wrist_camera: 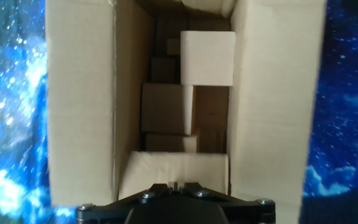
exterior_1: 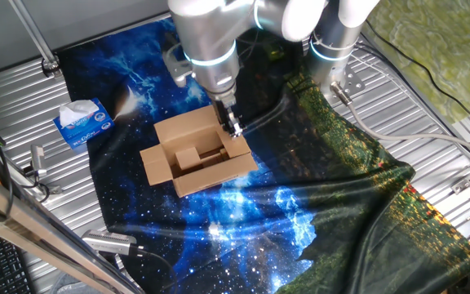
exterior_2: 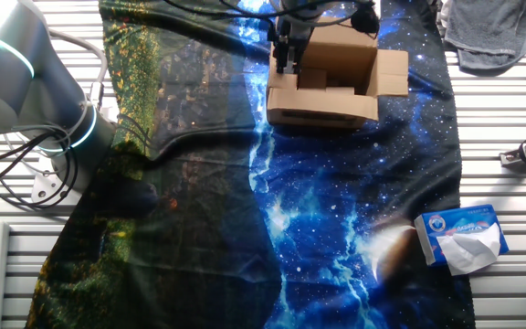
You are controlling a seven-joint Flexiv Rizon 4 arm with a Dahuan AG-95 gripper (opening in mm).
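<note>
An open cardboard box (exterior_1: 210, 176) sits on the star-patterned cloth, its flaps folded outward. Inside it, the wrist view shows several smaller cardboard blocks, among them a pale square block (wrist_camera: 207, 58) standing highest and a darker block (wrist_camera: 166, 109). My gripper is over the box's near end, where a flap (wrist_camera: 176, 169) lies just beyond the fingertips. Its two fingers meet at the middle, and nothing shows between them. From the second exterior view, the gripper (exterior_2: 287, 69) hangs above one end of the box.
A blue tissue box (exterior_1: 84, 124) stands on the cloth's edge, well apart from the cardboard box. Dark grey fabric (exterior_2: 491, 33) lies on the slatted metal table. Wide stretches of the cloth (exterior_2: 208, 228) are bare, with some folds.
</note>
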